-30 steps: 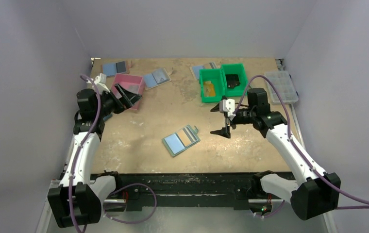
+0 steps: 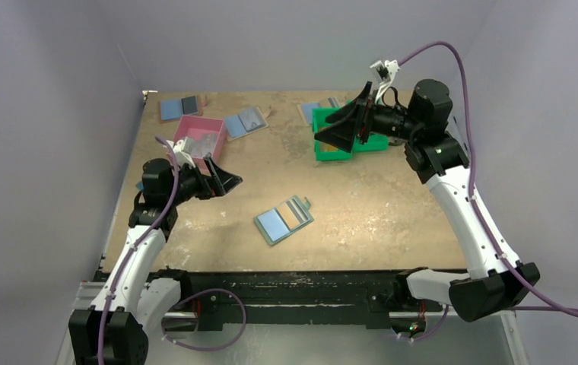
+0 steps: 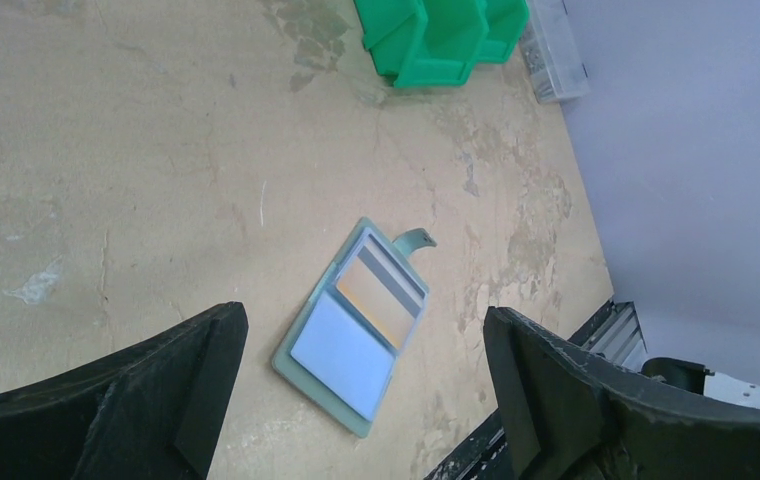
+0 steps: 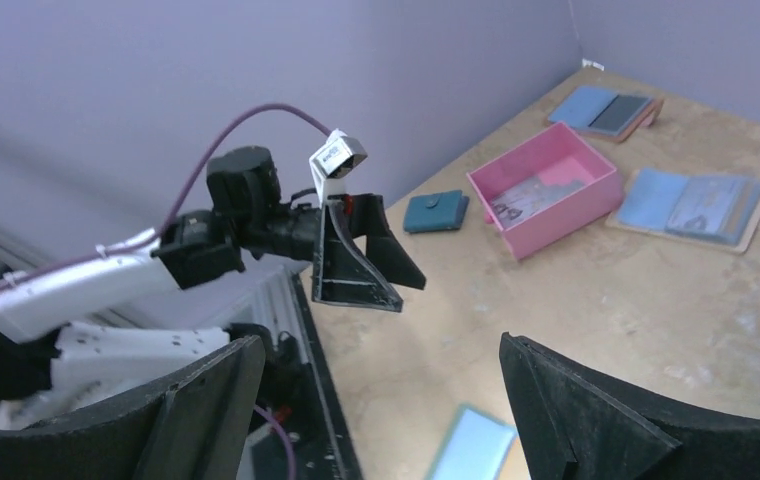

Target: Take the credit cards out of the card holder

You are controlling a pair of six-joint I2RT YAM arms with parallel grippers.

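An open green card holder [image 2: 283, 220] with blue and tan cards and a short strap lies at the table's front middle; the left wrist view shows it [image 3: 351, 330] between and beyond the open fingers. My left gripper [image 2: 225, 176] is open above the table, left of and behind the holder. My right gripper [image 2: 339, 122] is raised high over the green bins, open and empty. In the right wrist view the holder's blue part [image 4: 471, 450] peeks in at the bottom.
A pink bin [image 2: 210, 125] and several other card holders [image 2: 244, 123] lie at the back. Green bins [image 2: 373, 144] stand back right, a clear box [image 3: 546, 65] beside them. The middle of the table [image 2: 286, 167] is clear.
My right gripper has risen and moved toward the back of the table, over the green bins. My left gripper has moved right, away from the pink bin and toward the holder.
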